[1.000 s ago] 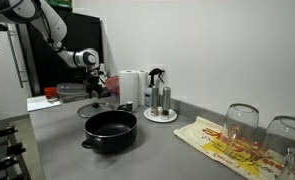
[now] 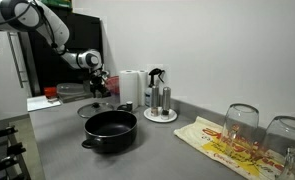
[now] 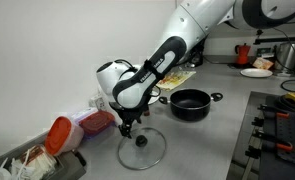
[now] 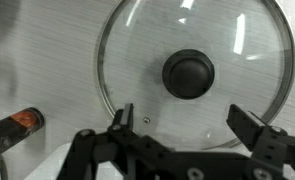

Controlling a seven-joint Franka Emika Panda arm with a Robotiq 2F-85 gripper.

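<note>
A clear glass lid [image 4: 137,75] with a dark rim and a round black knob [image 4: 188,74] lies flat on the grey table. My gripper is open above the lid, its two black fingers spread wide, with nothing between them. In the wrist view the knob sits ahead of the gap between the fingertips, not inside it. From the second exterior view, the gripper [image 3: 127,128] hangs over the back edge of the lid [image 3: 155,158], near the knob [image 3: 141,141]. An uncovered black pot [image 2: 110,130] with side handles stands on the table beside the lid.
Red-and-white containers [image 3: 65,132] stand close behind the gripper. A dark jar [image 4: 15,131] lies left of the fingers in the wrist view. Paper towel rolls [image 2: 132,86], bottles on a plate [image 2: 159,116] and upturned glasses [image 2: 240,123] line the wall. The table front is clear.
The arm has shifted slightly, its upper links standing a little differently at the far left. The lid and the pot have stayed in place.
</note>
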